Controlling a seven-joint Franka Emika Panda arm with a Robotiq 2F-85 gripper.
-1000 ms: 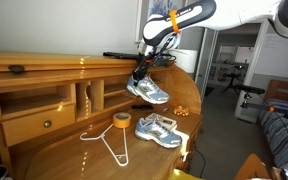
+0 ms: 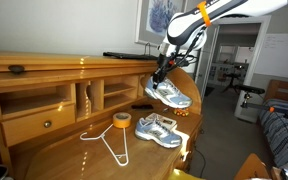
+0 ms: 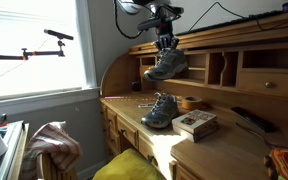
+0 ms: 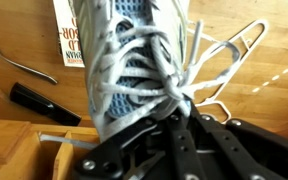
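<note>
A grey-white sneaker (image 2: 171, 93) hangs in the air above the desk, toe pointing down to the right in exterior view 1. My gripper (image 2: 160, 73) is shut on it at the upper end; in the wrist view the held shoe (image 4: 134, 60) shows white laces and blue mesh close under the fingers. The fingertips are hidden there by laces and the gripper's body. Its mate, the other sneaker (image 3: 161, 111), rests on the wooden desk (image 2: 74, 158) below, apart from the held one.
A white hanger (image 2: 108, 145) and an orange tape roll (image 2: 122, 120) lie on the desk. A book (image 3: 195, 124) sits beside the resting shoe. In the wrist view are a spoon (image 4: 19, 64) and a black object (image 4: 44, 104). Cubbies and drawers (image 2: 37, 124) line the back.
The held sneaker has moved rightward in exterior view 1 with my gripper, and hangs slightly lower than about a second ago. The other shoe on the desk has stayed in place.
</note>
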